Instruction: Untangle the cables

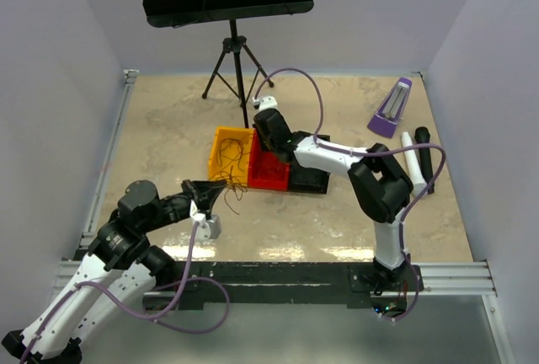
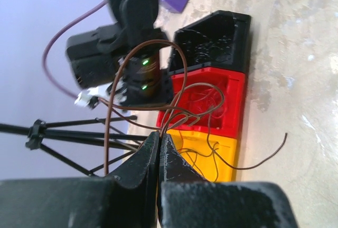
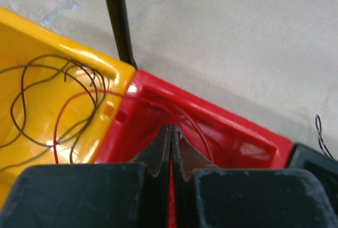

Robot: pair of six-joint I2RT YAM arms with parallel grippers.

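Observation:
In the left wrist view, thin brown cable loops [image 2: 182, 113] meet at the tips of my left gripper, which is shut on them. One loose cable end hangs out toward the bare table. From above, this gripper [image 1: 224, 184] is at the front edge of the yellow bin [image 1: 212, 155]. Dark cables [image 3: 87, 83] lie coiled inside that bin. My right gripper is shut over the red bin [image 3: 237, 127]. A red cable [image 3: 142, 100] arcs from the yellow bin into the red one, close by its fingertips; no hold on it shows.
A black bin [image 1: 308, 180] adjoins the red one, partly under the right arm. Behind the bins stands a black music stand [image 1: 236, 52]. To the right are a purple holder [image 1: 390, 109], a white tube [image 1: 413, 163] and a black tube [image 1: 424, 157]. Table is clear left and in front.

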